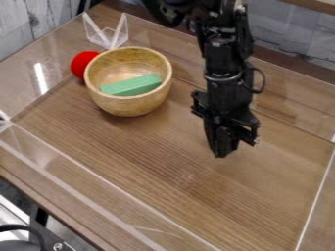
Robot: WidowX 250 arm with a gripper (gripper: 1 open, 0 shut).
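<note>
The black robot arm hangs from the top centre down to my gripper [220, 132], which is low over the bare middle-right of the wooden table [157, 196]. The gripper's dark parts merge, so what is between its fingers cannot be made out. To its left, a wooden bowl [157, 74] holds a green block [127, 87].
A red object [86, 62] sits left of the bowl, with a white wire-like item [112, 34] behind it at the upper left. The front and right of the table are clear. A dark cable or part [33, 235] shows at the lower left corner.
</note>
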